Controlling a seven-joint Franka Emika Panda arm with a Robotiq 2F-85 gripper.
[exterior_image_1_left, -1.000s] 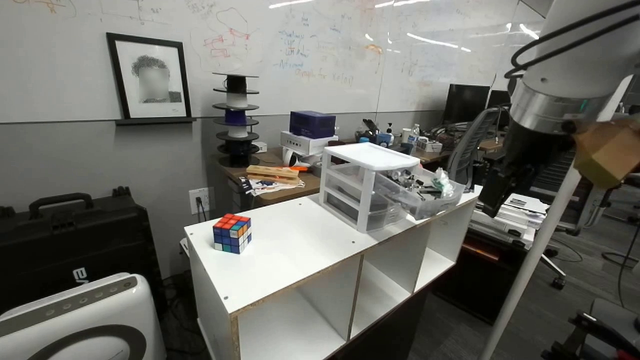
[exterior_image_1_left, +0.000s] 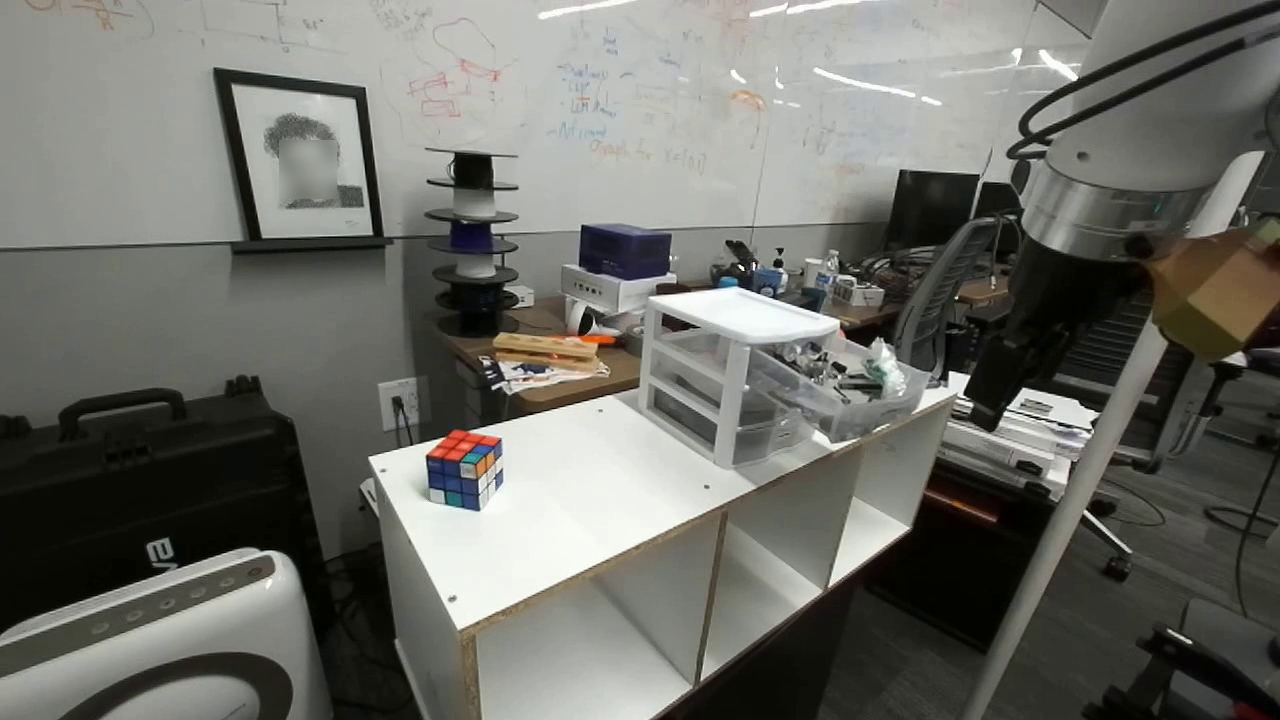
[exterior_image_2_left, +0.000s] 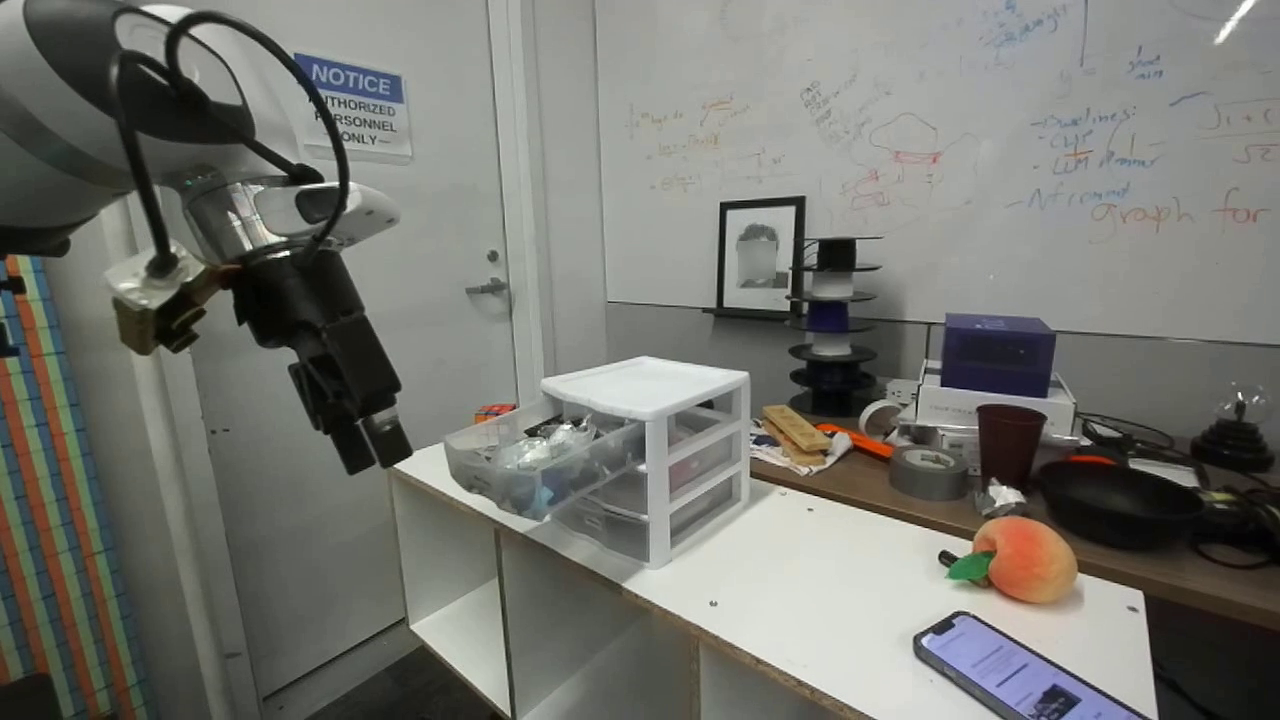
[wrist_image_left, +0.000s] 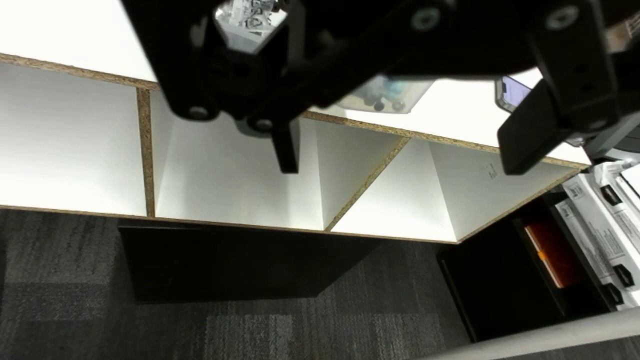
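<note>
My gripper (exterior_image_2_left: 368, 446) hangs in the air in front of the white shelf unit (exterior_image_1_left: 576, 480), off the open-drawer side of the organizer. In the wrist view its two dark fingers stand wide apart, with nothing between them. The clear plastic drawer organizer (exterior_image_1_left: 744, 308) has a white top, and its top drawer (exterior_image_1_left: 882, 390) is pulled out, full of small metal parts and plastic bags. A Rubik's cube (exterior_image_1_left: 464, 469) rests on the shelf top at one end. Exterior view 2 shows a toy peach (exterior_image_2_left: 1026, 560) and a phone (exterior_image_2_left: 1020, 672) at the other end.
Behind the shelf runs a brown desk (exterior_image_2_left: 918, 494) with a black pan (exterior_image_2_left: 1118, 504), a tape roll (exterior_image_2_left: 929, 473) and stacked boxes (exterior_image_2_left: 998, 354). A pale pole (exterior_image_1_left: 1068, 528) rises near the arm. Bare shelf top lies between cube and organizer.
My gripper has barely moved, with only a slight shift at its fingers in exterior view 1. The cube, organizer and drawer stay in place.
</note>
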